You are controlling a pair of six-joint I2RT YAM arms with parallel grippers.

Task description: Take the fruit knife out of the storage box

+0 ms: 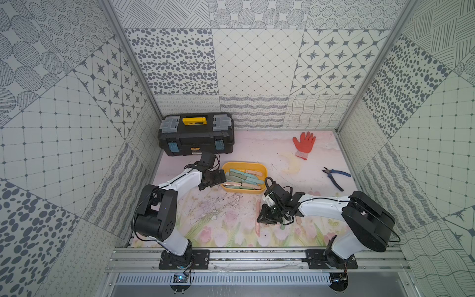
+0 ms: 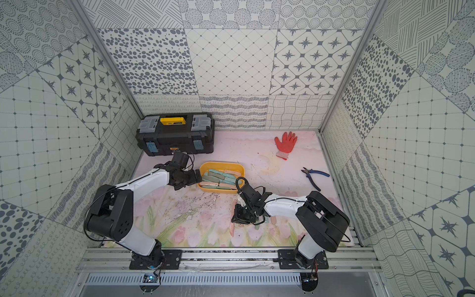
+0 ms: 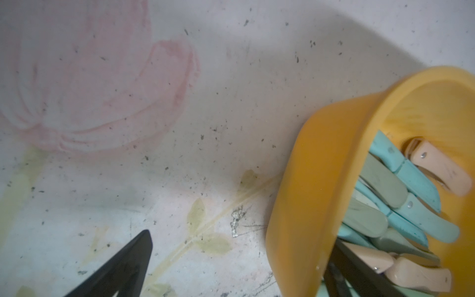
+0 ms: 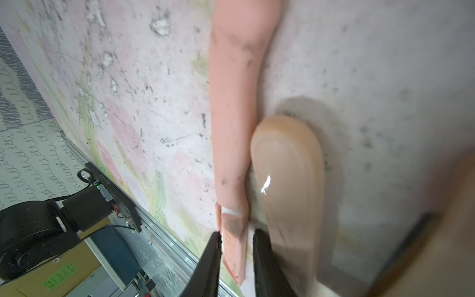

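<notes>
The yellow storage box (image 1: 244, 164) holds several fruit knives (image 3: 427, 223) in teal, grey-green and pink. My left gripper (image 1: 219, 179) stands open at the box's left wall. A pink knife (image 4: 233, 113) lies out of the box on the table in front of it, with a pale tan knife (image 4: 287, 183) beside it in the right wrist view. My right gripper (image 1: 262, 217) is down at these knives, part open, its dark fingertips beside the lower end of the pink one; I cannot tell whether it touches either.
A black toolbox (image 1: 196, 136) stands at the back left. A red glove (image 1: 304, 143) lies at the back right and pliers (image 1: 336, 175) at the right. The table's front left is clear.
</notes>
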